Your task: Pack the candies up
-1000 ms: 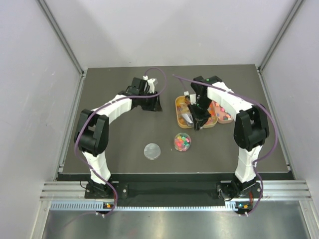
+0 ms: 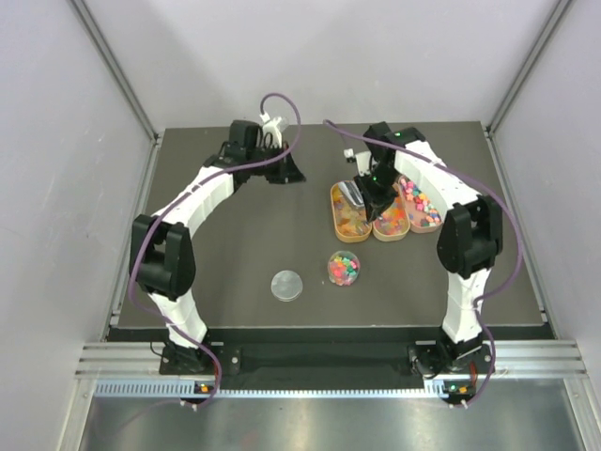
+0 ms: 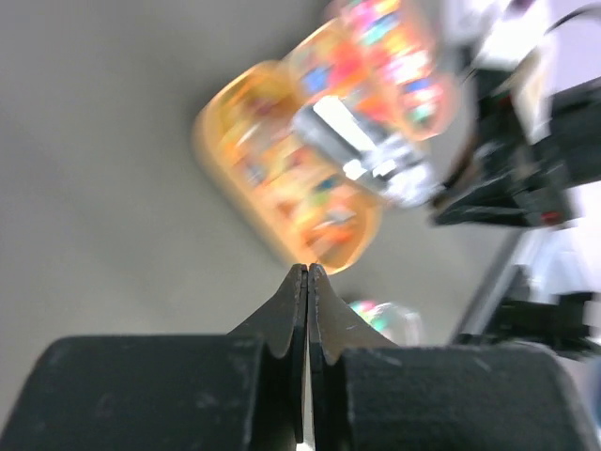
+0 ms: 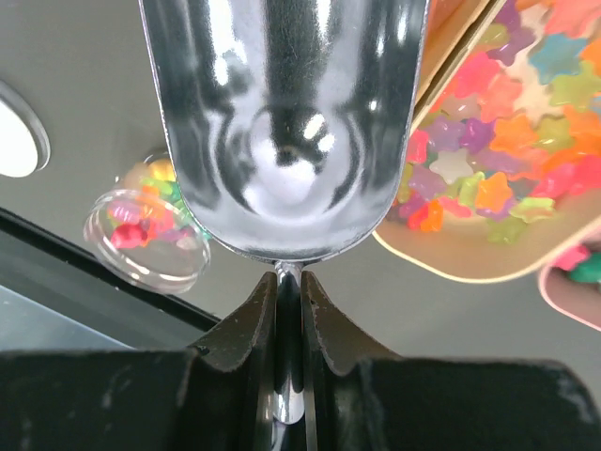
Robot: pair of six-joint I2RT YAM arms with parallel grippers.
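Observation:
My right gripper is shut on the handle of a metal scoop (image 4: 291, 141), held over the yellow candy box (image 2: 346, 225). A second box (image 4: 507, 235) of star-shaped candies sits beside it, and a pink box (image 2: 424, 216) stands at the right. A clear round jar (image 2: 343, 268) of coloured candies is on the table nearer the front. My left gripper is shut, nothing showing between its fingers, raised left of the boxes (image 2: 286, 174); its wrist view is blurred.
A clear round lid (image 2: 286, 285) lies on the dark table (image 2: 225, 272) left of the jar. The left and front-right of the table are largely clear.
The right gripper with the scoop has lifted and shifted toward the back of the table. The left arm has moved slightly toward the back as well.

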